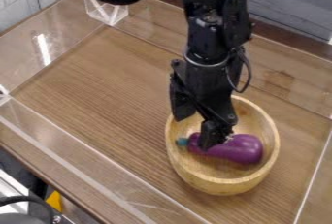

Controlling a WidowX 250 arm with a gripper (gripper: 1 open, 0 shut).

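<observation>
A yellow bowl [220, 177] stands toward the front right of the wooden table. In it lies a purple eggplant-like toy [239, 148] with a teal stem at its left end. The black gripper [201, 114] hangs over the back left of the bowl, its fingers reaching down to the toy, open, with nothing seen held.
The table [84, 107] is bare to the left and behind, bordered by raised edges. A clear plastic object [109, 10] is at the back left. A small yellow item shows at the lower left, beyond the edge.
</observation>
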